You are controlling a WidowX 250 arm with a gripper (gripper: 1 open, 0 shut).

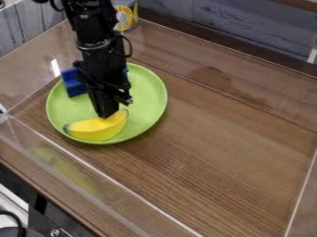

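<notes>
A green plate point(150, 104) sits on the wooden table at left of centre. A yellow banana point(89, 128) lies on the front part of the plate. My black gripper point(109, 107) is low over the plate, its tips at the banana's upper right end; the fingers look close together, and whether they touch the banana is unclear. A blue object point(70, 82) is on the plate behind the gripper, partly hidden by it.
A can point(125, 16) stands at the back beyond the arm. The wooden table point(229, 148) is clear to the right. Its front edge runs along the lower left, with dark space beyond.
</notes>
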